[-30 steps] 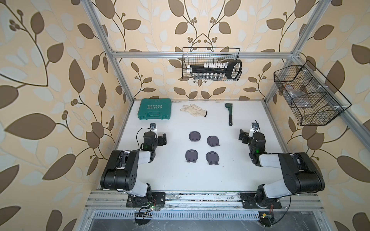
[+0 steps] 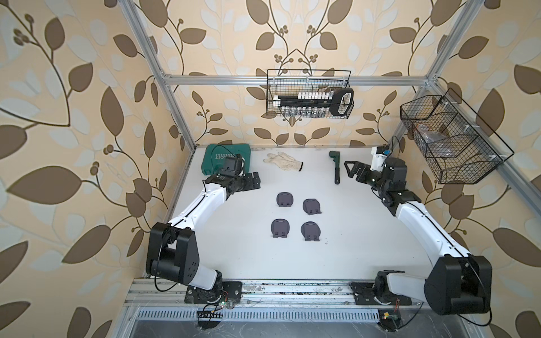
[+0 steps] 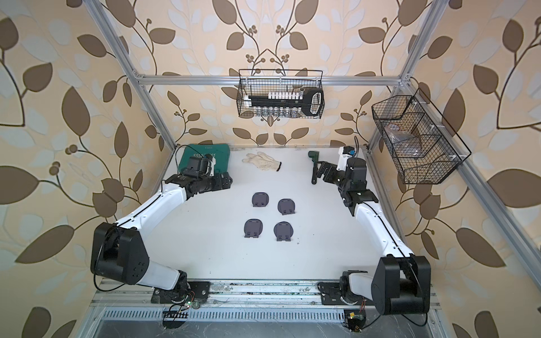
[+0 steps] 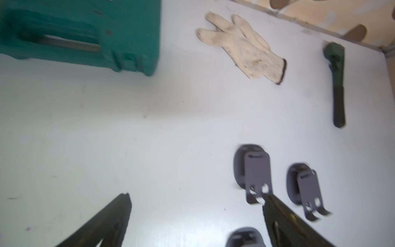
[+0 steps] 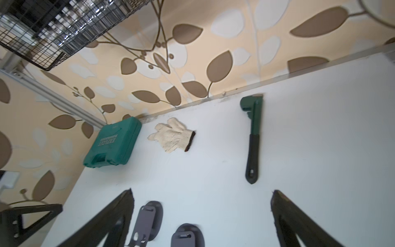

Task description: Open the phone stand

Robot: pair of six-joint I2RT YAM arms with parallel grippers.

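Several dark grey phone stands lie folded on the white table (image 2: 236,253): back-left (image 2: 284,199), back-right (image 2: 311,206), front-left (image 2: 280,227) and front-right (image 2: 310,231). In the left wrist view two show hinged plates (image 4: 257,175) over round bases; a third is cut off at the bottom. My left gripper (image 2: 252,181) is raised to their upper left, open, nothing between its fingers. My right gripper (image 2: 354,169) is raised to their upper right, also open and empty.
A green case (image 2: 225,152), a white glove (image 2: 281,161) and a green-black pipe wrench (image 2: 336,169) lie along the back. Wire baskets hang on the back (image 2: 308,115) and right (image 2: 456,180) frames. The table's front is otherwise clear.
Both arms have extended up and forward from their lower, folded poses. The left gripper has also moved right, the right one slightly left. The stands have not moved.
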